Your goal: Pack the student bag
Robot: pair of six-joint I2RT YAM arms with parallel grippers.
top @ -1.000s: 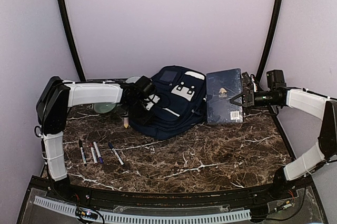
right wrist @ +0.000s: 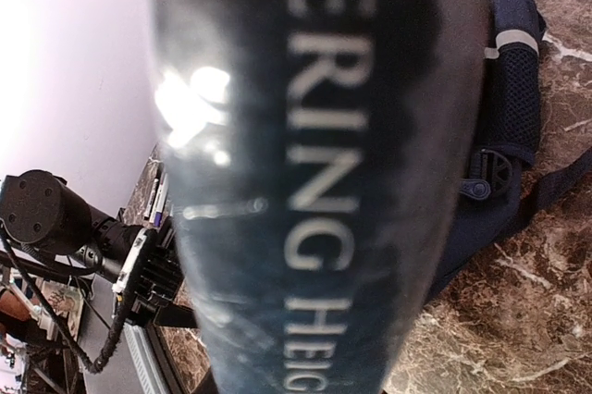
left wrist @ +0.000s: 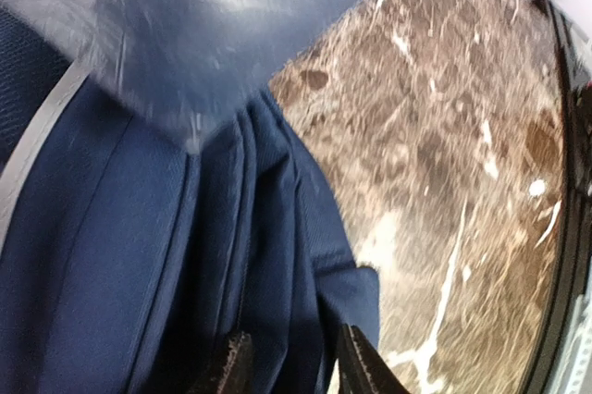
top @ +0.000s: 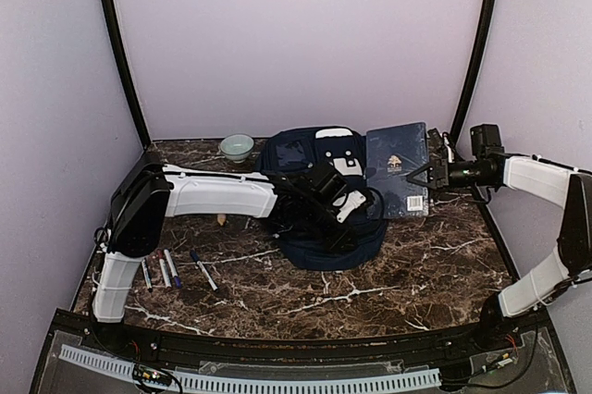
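Note:
The dark blue school bag [top: 294, 152] lies on the marble table, its lower part curving around to the front. My left gripper [top: 344, 239] is over the bag's lower right part and hides some of it. In the left wrist view the left fingers [left wrist: 237, 363] stand apart, low over the bag's folded cloth [left wrist: 277, 264]. At the right, my right gripper [top: 429, 172] is shut on a dark shrink-wrapped book [top: 393, 200], held upright against the bag's right side. The book's spine [right wrist: 324, 172] fills the right wrist view and hides the right fingers.
A pale bowl [top: 237, 147] stands behind the left arm. Several pens, including a dark-capped pen [top: 208, 274], lie at the front left. A small tan object [top: 221, 219] sits beneath the left forearm. Table at front right is clear.
My left arm has swung right and toward the front, and the bag's lower end has shifted right with it, leaving the bag straighter. The book has moved only slightly right.

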